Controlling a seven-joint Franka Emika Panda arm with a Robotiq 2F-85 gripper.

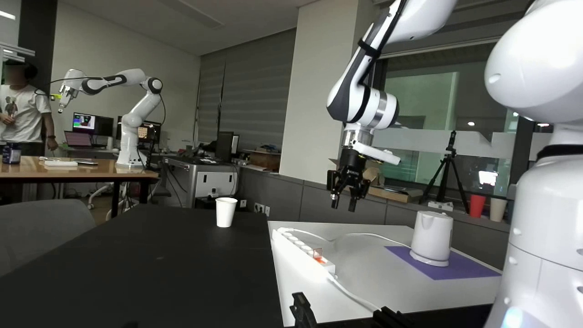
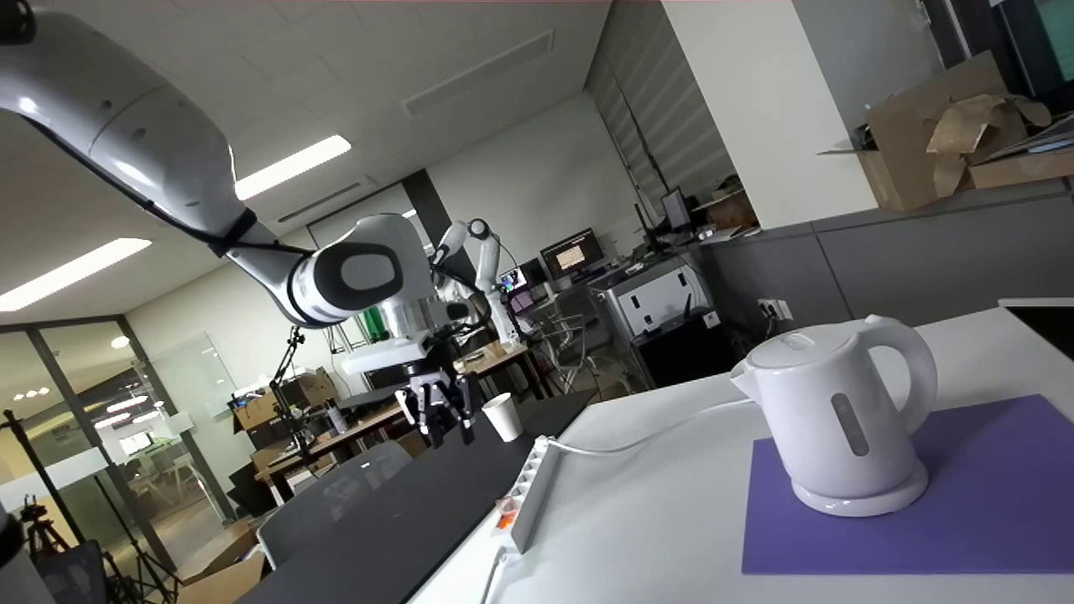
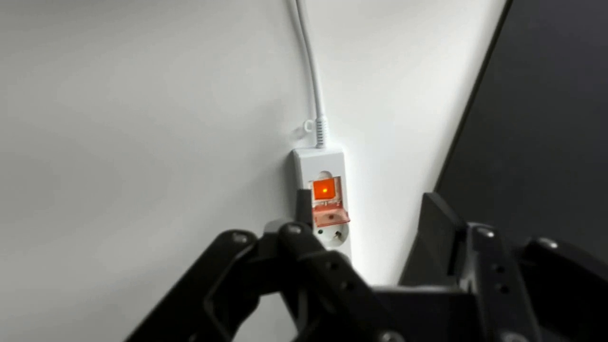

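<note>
My gripper (image 1: 343, 207) hangs in the air above the white power strip (image 1: 301, 247), its fingers part open with nothing between the fingers. In the wrist view the strip's end (image 3: 320, 161) shows, with a lit orange switch (image 3: 324, 189) and a clear reddish flap (image 3: 330, 216) standing open beside it. The left finger (image 3: 303, 206) overlaps the strip's edge in that view and hides the rest of the strip. A white electric kettle (image 2: 836, 423) stands upright on a purple mat (image 2: 967, 483), well away from the gripper.
A white paper cup (image 1: 225, 212) stands on the black table (image 1: 164, 273) beside the white one. One white cord (image 3: 310, 62) leaves the switch end of the strip; another cord (image 1: 360, 234) runs from the far end toward the kettle. Between strip and kettle the white tabletop is bare but for the cord.
</note>
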